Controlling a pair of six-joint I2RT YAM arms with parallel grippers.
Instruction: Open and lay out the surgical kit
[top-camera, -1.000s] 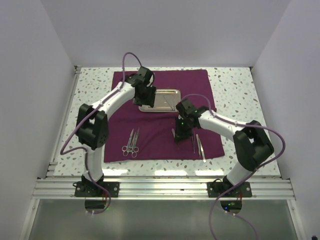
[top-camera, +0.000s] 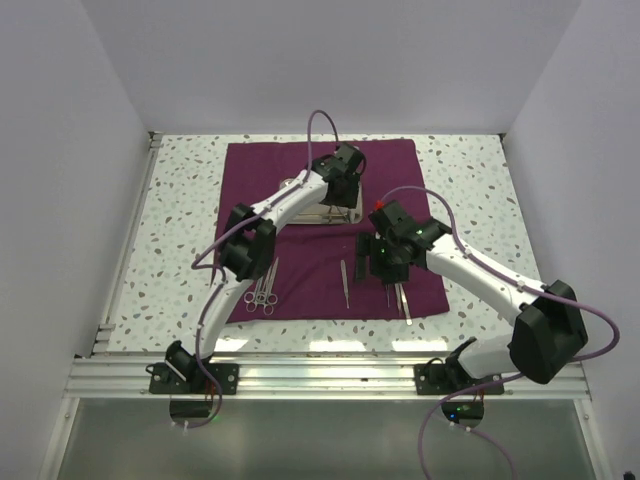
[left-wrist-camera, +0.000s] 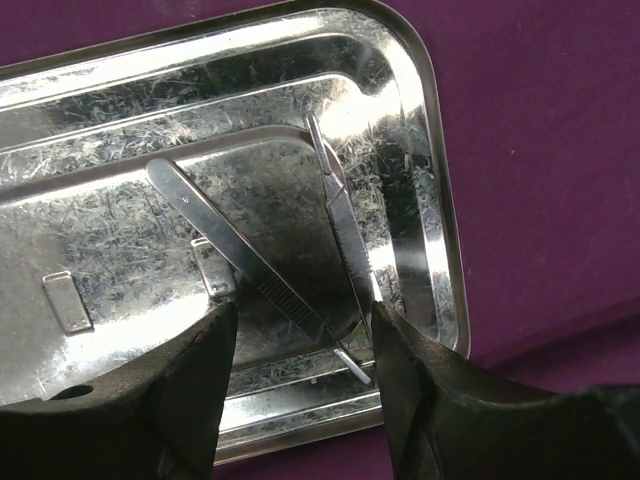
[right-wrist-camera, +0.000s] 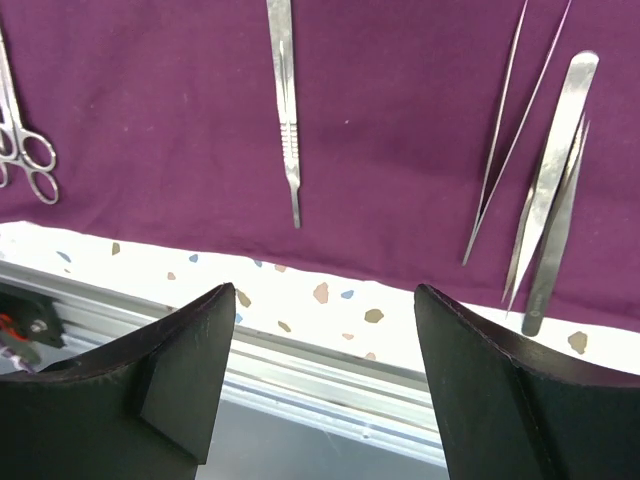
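Observation:
My left gripper hangs over the right end of the metal tray (left-wrist-camera: 440, 230), fingers apart, above two scalpel handles (left-wrist-camera: 340, 220) lying inside. My right gripper is open over the purple cloth (right-wrist-camera: 380, 120). Below it in the right wrist view lie a scalpel (right-wrist-camera: 285, 110), thin tweezers (right-wrist-camera: 490, 180) and broader tweezers (right-wrist-camera: 560, 130), with scissor-like clamps (right-wrist-camera: 35, 160) at the left edge. Nothing shows between either gripper's fingers.
The speckled table (top-camera: 160, 230) borders the cloth, with free space at both sides. Cloth at the back (top-camera: 250, 160) is bare. A metal rail (top-camera: 300, 370) runs along the front edge.
My left gripper has moved right along the tray toward its right end. My right gripper has shifted a little right and toward the front, over the laid-out instruments.

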